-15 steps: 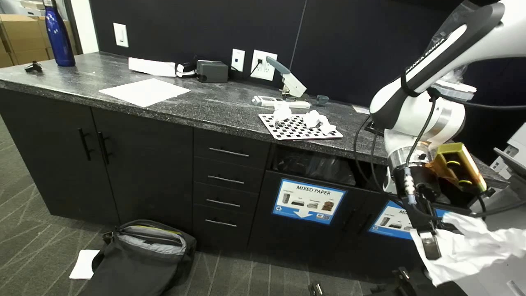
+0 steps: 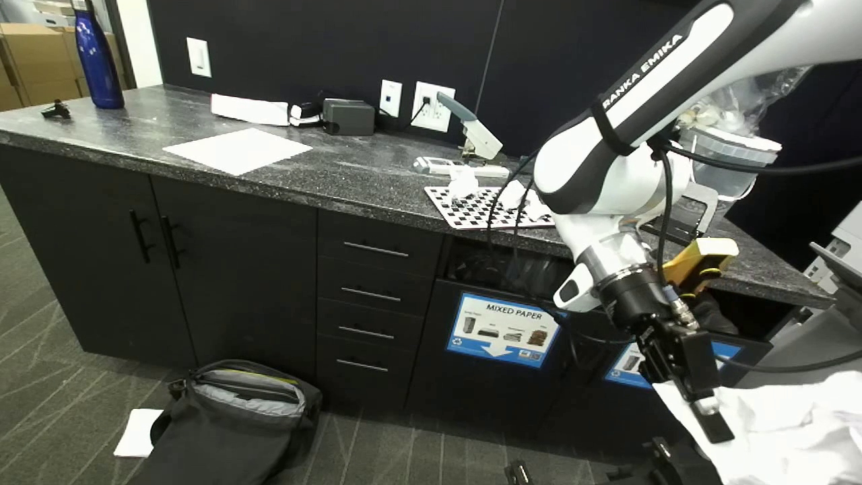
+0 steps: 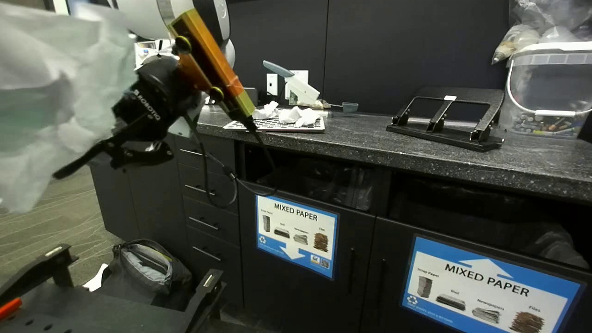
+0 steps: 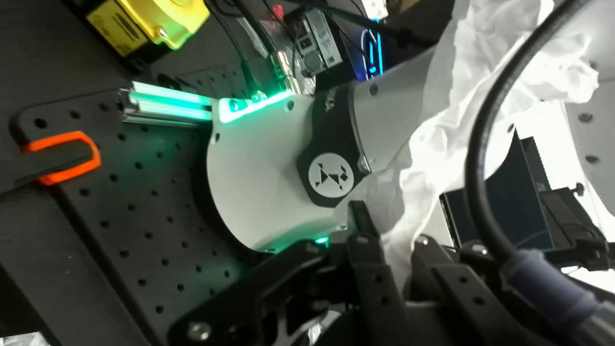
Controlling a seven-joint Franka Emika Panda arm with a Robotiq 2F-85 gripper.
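Note:
A thin, crumpled white sheet [image 4: 438, 144] hangs from my gripper, whose fingers are shut on its edge. The sheet [image 2: 796, 428] spreads to the right of the gripper [image 2: 709, 416] in exterior view 1, low in front of the cabinets. In exterior view 2 the sheet [image 3: 52, 100] fills the upper left, very near that camera, and covers part of the gripper. Crumpled white pieces [image 2: 462, 184] lie on a checkered board [image 2: 477, 211] on the counter.
Open bin slots above the mixed paper signs [image 3: 297, 233] lie under the counter. A laptop stand [image 3: 449, 116] and a clear bucket [image 3: 549, 94] occupy the counter's right. My base plate [image 4: 138, 190] is below the wrist. A bag [image 2: 242, 420] lies on the floor.
The arm has swung left and the wrist has turned in exterior view 1. The white sheet has come along in the gripper and now looks larger there.

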